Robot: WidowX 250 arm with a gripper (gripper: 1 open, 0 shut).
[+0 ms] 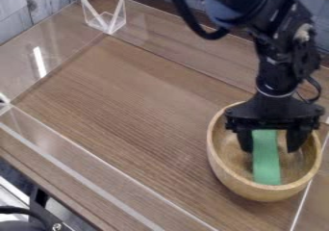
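A wooden bowl [225,158] sits at the right of the table with a green oblong object [265,163] lying in it. My black gripper [267,124] is over the back of the bowl, its fingers spread open at the upper end of the green object. Nothing is clearly held between them.
The wooden table [115,110] is largely clear at the middle and left. A clear, V-shaped plastic piece [106,13] stands at the back left. The table's edges run along the left and lower left, with dark cabling at the bottom left corner.
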